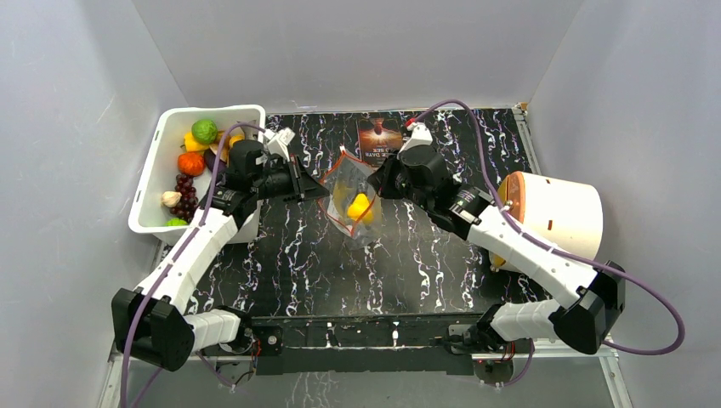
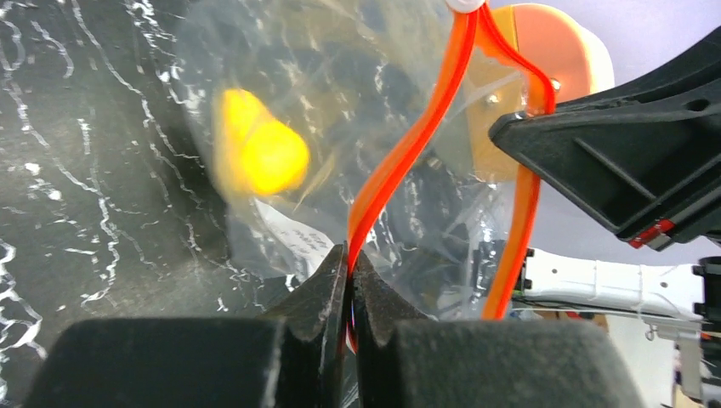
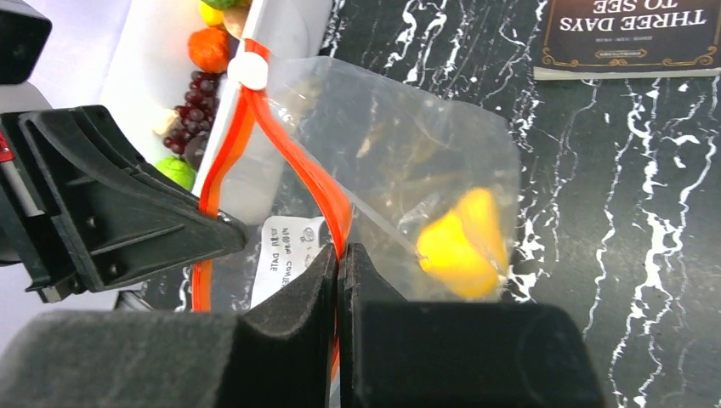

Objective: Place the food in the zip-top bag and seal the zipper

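The clear zip top bag [image 1: 347, 187] hangs between my grippers, its orange-edged mouth spread apart. Inside it lies a yellow food item [image 1: 360, 206], also visible through the film as a yellow shape [image 2: 263, 149] in the left wrist view. My left gripper has its fingertips together on one orange edge of the bag mouth. On the opposite edge, my right gripper is shut with the orange strip [image 3: 319, 183] running between its fingers. A white zipper slider [image 3: 249, 70] sits at the far corner of the mouth.
At the left stands a white bin [image 1: 146, 200] holding several fruits and vegetables. A dark book [image 1: 379, 138] lies behind the bag. To the right is a cream cylindrical container [image 1: 561, 212]. The front of the dark table is clear.
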